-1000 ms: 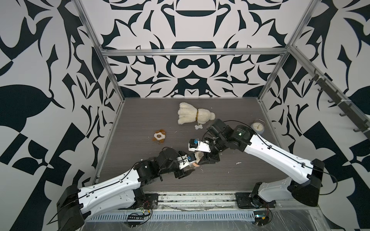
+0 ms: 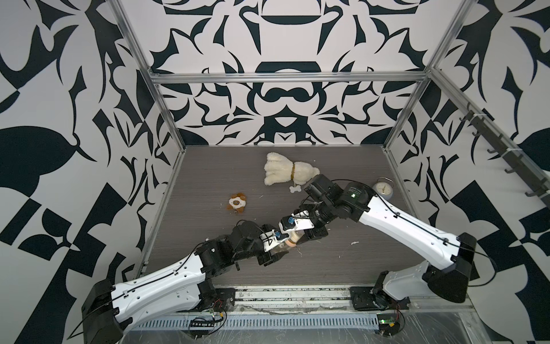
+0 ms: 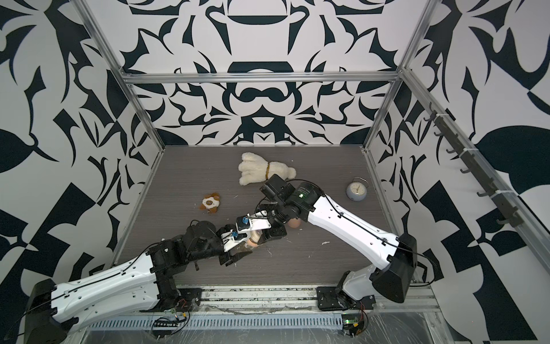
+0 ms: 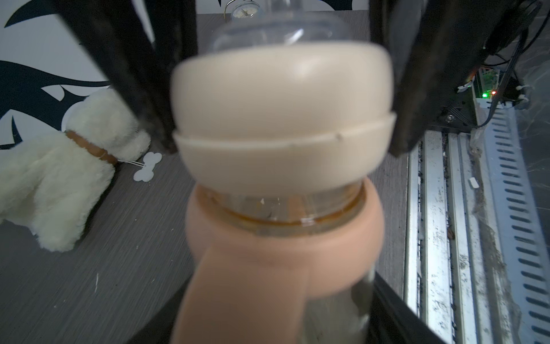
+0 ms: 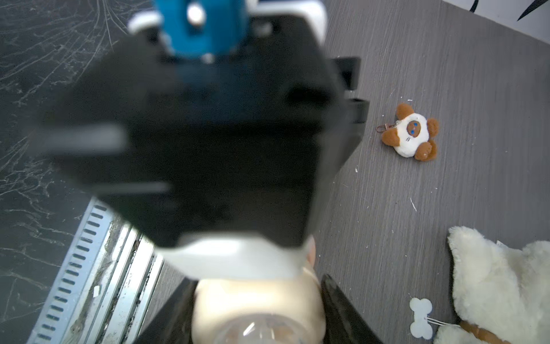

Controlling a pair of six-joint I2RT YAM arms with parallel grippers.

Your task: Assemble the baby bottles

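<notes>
Low over the middle front of the table, my two grippers meet at a baby bottle. My left gripper is shut on the bottle, which has a peach handle ring. My right gripper is shut on the cream collar at the bottle's top. A clear cap or teat shows above the collar. In the left wrist view the collar sits over the glass neck; whether it is seated cannot be told. A peach object shows partly behind my right gripper in the top right view.
A white plush dog with a bone tag lies at the back middle. A small brown-white plush lies left of the grippers, and a clock stands at the right. The table's left side is mostly clear.
Both arms have shifted a little: the left gripper slightly down-left in the top left view, the right wrist slightly upward and left. Both still meet at the bottle.
</notes>
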